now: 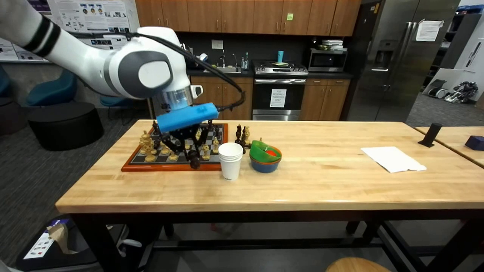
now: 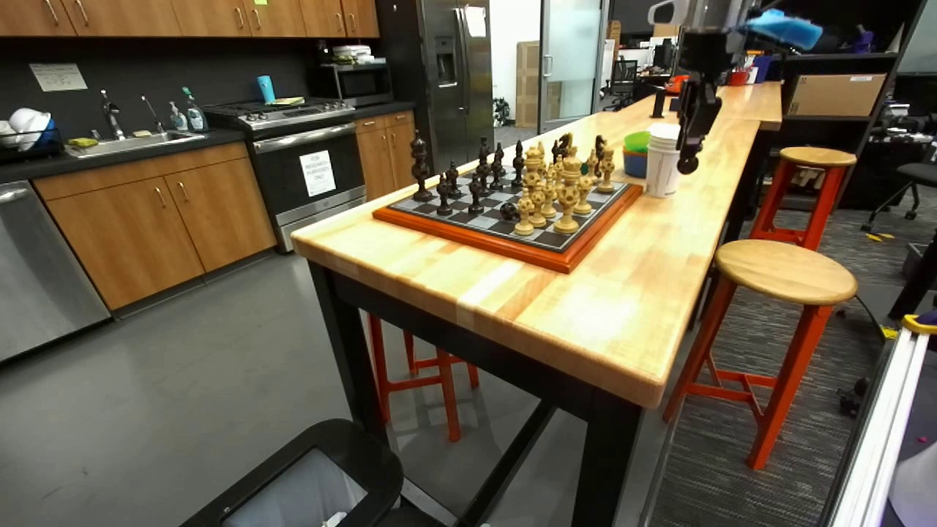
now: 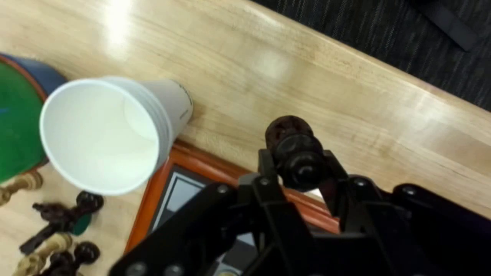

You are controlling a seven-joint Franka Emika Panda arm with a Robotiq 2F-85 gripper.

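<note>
A dark chess piece (image 3: 299,151) is pinched between the fingertips of my gripper, which is shut on it. In exterior view 1 the piece (image 1: 194,161) hangs below the gripper, in front of the chessboard (image 1: 131,167) near its front edge. Exterior view 2 shows the gripper (image 2: 694,132) with the piece well above the tabletop. Pale pieces (image 2: 571,197) and dark pieces (image 2: 422,167) stand on the board, and one dark piece (image 2: 509,211) seems to lie on its side there.
Stacked white cups (image 1: 230,161) stand close to the board's right corner. Beside them is a blue bowl (image 1: 264,167) with a green bowl (image 1: 261,152) in it. More pieces (image 3: 64,218) lie behind the cups. Toward the white paper (image 1: 393,159), the table is clear.
</note>
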